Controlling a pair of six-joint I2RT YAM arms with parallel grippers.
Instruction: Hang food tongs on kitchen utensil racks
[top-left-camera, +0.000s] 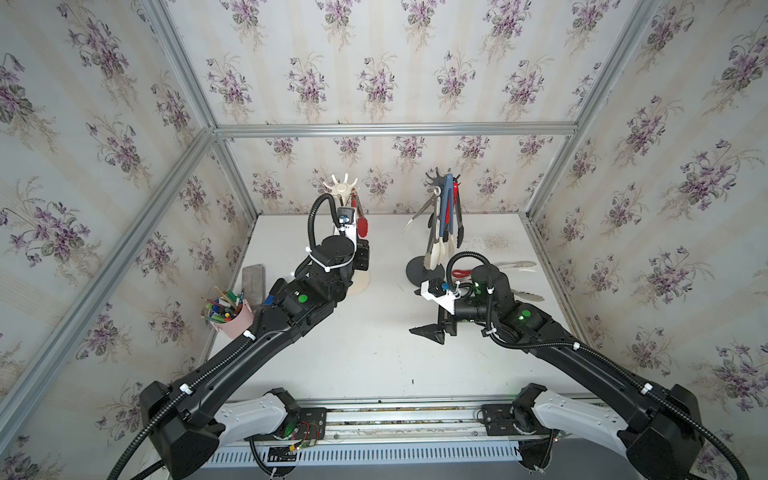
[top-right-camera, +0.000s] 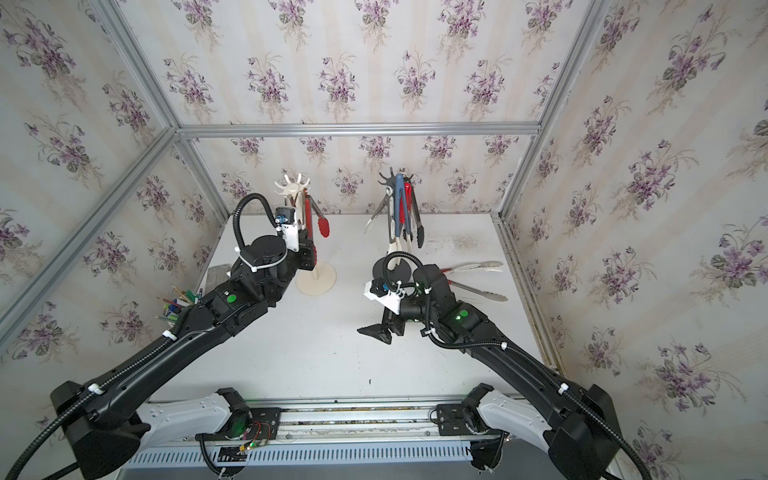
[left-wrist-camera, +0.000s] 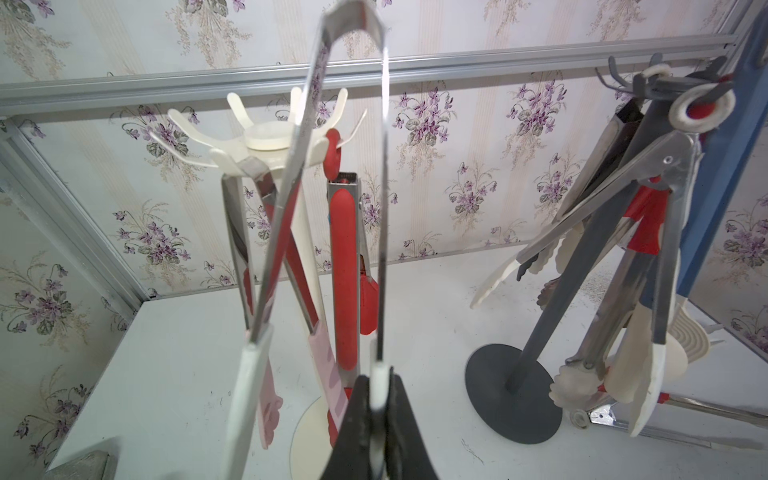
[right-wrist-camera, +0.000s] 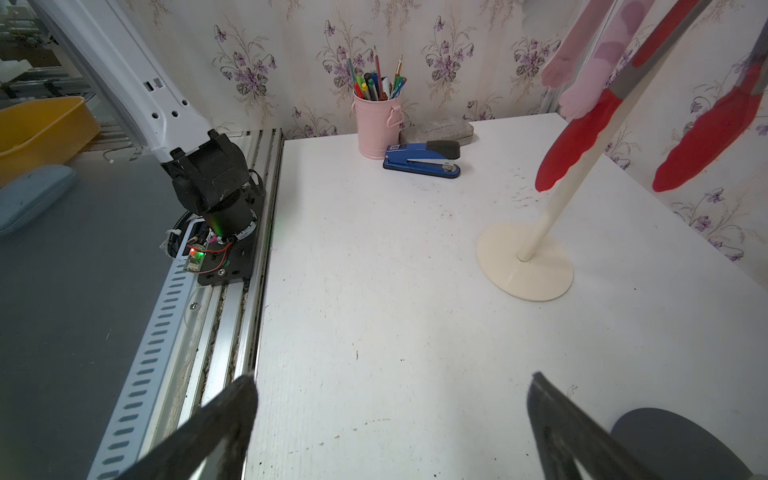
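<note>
In the left wrist view, slim metal tongs (left-wrist-camera: 280, 232) with white tips stand with their bend up, my left gripper shut on one white-tipped arm. The other arm spreads to the left. Behind them is the cream rack (left-wrist-camera: 268, 134), hung with pink-tipped tongs (left-wrist-camera: 326, 368) and red tongs (left-wrist-camera: 345, 272). The held tongs' bend shows above the rack's hooks in this view. My right gripper is open and empty over the table's middle. From above, the left wrist hides the held tongs.
A dark rack (left-wrist-camera: 512, 380) full of tongs stands to the right. More tongs (top-right-camera: 480, 293) lie on the table beside it. A pink pencil bucket (right-wrist-camera: 377, 124), a blue stapler (right-wrist-camera: 422, 160) and a grey block (right-wrist-camera: 438, 132) sit at the left. The front of the table is clear.
</note>
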